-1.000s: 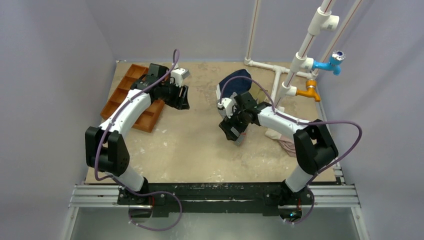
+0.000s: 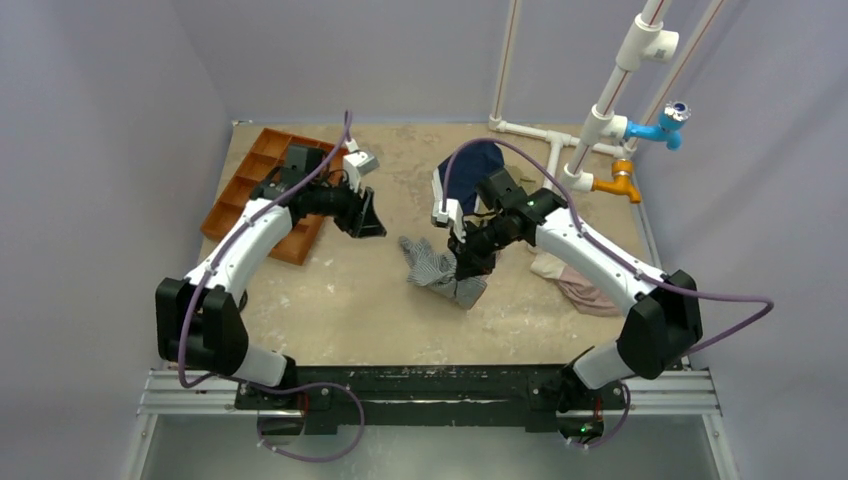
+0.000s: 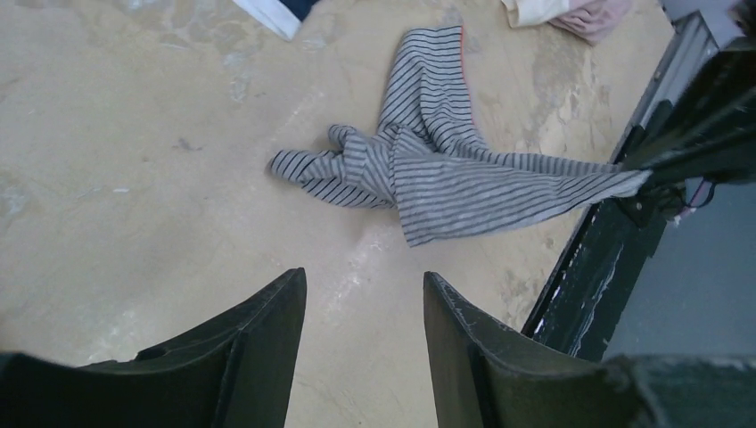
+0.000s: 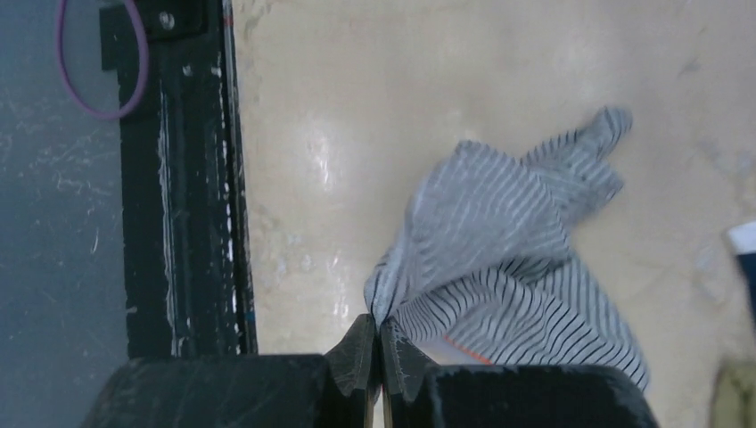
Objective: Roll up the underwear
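Note:
The grey striped underwear (image 2: 430, 268) lies crumpled near the middle of the table in the top view, one part lifted. My right gripper is shut on a pinched corner of this striped cloth (image 4: 490, 214), which stretches taut from the fingertips to the table. In the left wrist view the raised end of the underwear (image 3: 508, 192) runs up to the right gripper, while the rest spreads loosely with a red edge showing. To the left of the cloth, above bare table, my left gripper (image 2: 372, 234) stands open and empty.
A brown compartment tray (image 2: 217, 217) is at the back left, partly under the left arm. Dark blue cloth (image 2: 470, 170) lies at the back middle. Pink fabric (image 2: 585, 290) rests at the right, and white pipes (image 2: 552, 160) rise behind it. The table's front left is clear.
My right gripper has closed on the underwear and lifted part of it; the cloth has shifted left and toward the front. The left gripper has moved slightly toward the front.

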